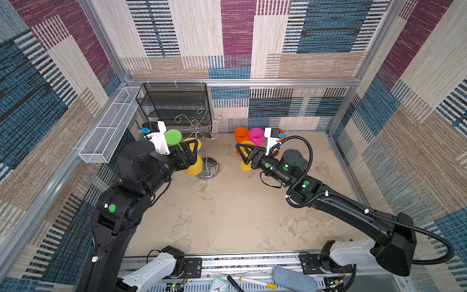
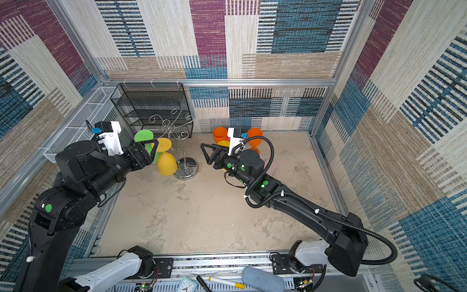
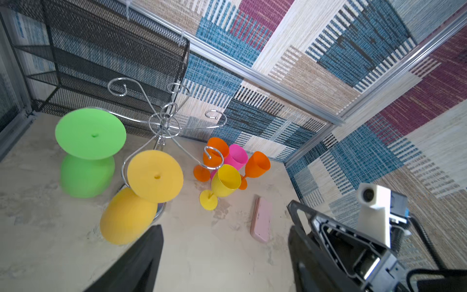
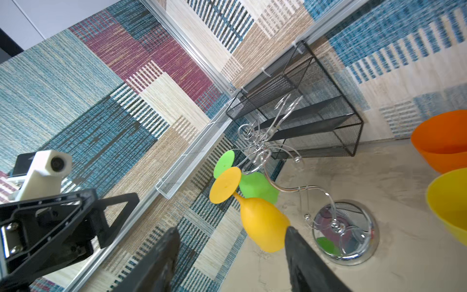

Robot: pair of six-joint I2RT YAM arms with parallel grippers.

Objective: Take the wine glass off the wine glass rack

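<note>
A chrome wine glass rack holds two upside-down plastic glasses: a green glass (image 3: pixel 90 131) and an orange-yellow glass (image 3: pixel 154 176), both large in the left wrist view. My left gripper (image 1: pixel 192 148) is open, raised just in front of and above these hanging glasses. My right gripper (image 2: pixel 208 151) is open too, to the right of the rack, over the standing glasses, with the orange-yellow glass ahead of it in the right wrist view.
Orange glasses (image 3: pixel 257 164), a pink glass (image 3: pixel 237 155) and a yellow glass (image 3: pixel 225 181) stand at the back right beside a pink case (image 3: pixel 261 219). A black mesh shelf (image 2: pixel 148 97) and white basket (image 1: pixel 109 124) line the back left. The front table is clear.
</note>
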